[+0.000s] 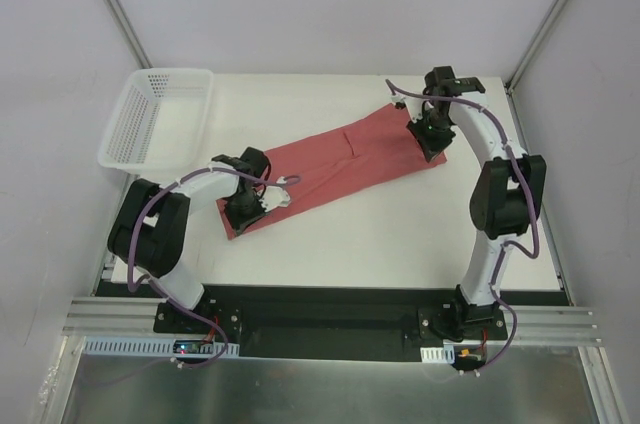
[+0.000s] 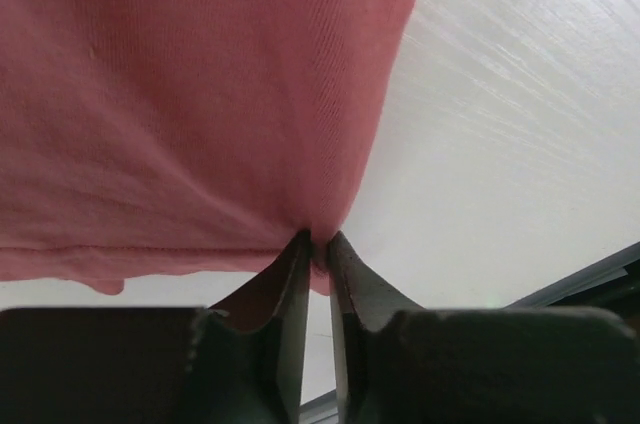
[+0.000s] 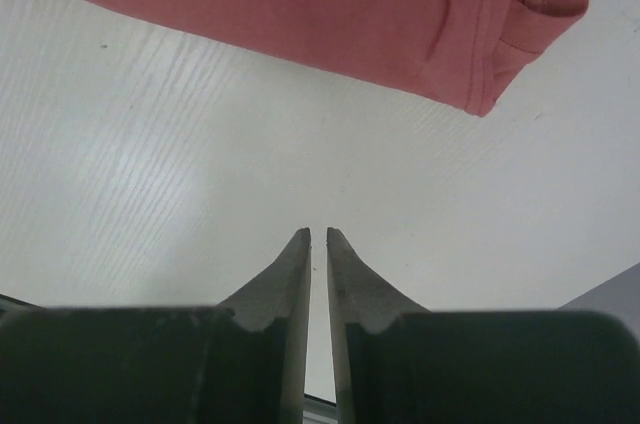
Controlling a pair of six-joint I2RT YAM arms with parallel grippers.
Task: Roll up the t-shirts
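Observation:
A red t-shirt (image 1: 335,159) lies as a long, folded strip slanting across the white table, its right end farther back. At its front left corner is my left gripper (image 1: 238,228). In the left wrist view, the gripper's fingertips (image 2: 303,244) are close together, with a small fold of the shirt (image 2: 250,104) pinched between them. Over the strip's right end in the top view is my right gripper (image 1: 431,158). The right wrist view shows it shut, nothing between its fingers, with bare table beneath the tips and the shirt's edge (image 3: 440,74) beyond them.
An empty white basket (image 1: 122,136) stands at the back left, behind the left arm. Bare table (image 1: 370,244) lies in front of the strip and behind it. Grey walls (image 1: 310,4) bound the back and sides.

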